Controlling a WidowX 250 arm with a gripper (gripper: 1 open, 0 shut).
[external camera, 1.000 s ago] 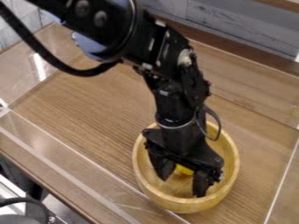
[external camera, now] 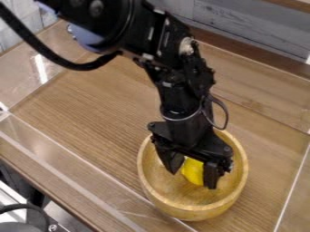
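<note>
My black gripper point(external camera: 191, 165) reaches down into a round wooden bowl point(external camera: 164, 195), open, with its two fingers either side of a yellow object point(external camera: 193, 176) lying in the bowl. Part of the yellow object is hidden behind the gripper, and I cannot tell whether the fingers touch it.
The bowl sits on a wooden tabletop point(external camera: 85, 109) with clear strips along the left and right. The table is free to the left of the arm. A pale panelled wall stands at the back, and dark items lie off the lower-left edge.
The gripper has risen slightly within the bowl, showing more of the yellow object. The bowl looks nearly unmoved.
</note>
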